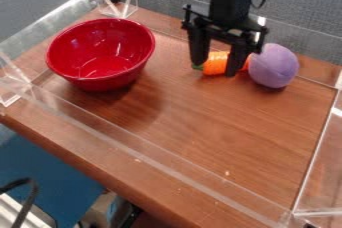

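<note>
My black gripper point(215, 56) hangs at the top middle, fingers apart and pointing down, over an orange carrot toy point(214, 64) with a green tip that lies on the wooden table. Part of the carrot is hidden behind the fingers. Just right of it sits a purple ball-like object point(274, 68). A red bowl point(100, 52) stands on the left.
Clear plastic walls border the wooden tabletop point(187, 147), whose front and middle are bare. A grey partition stands behind.
</note>
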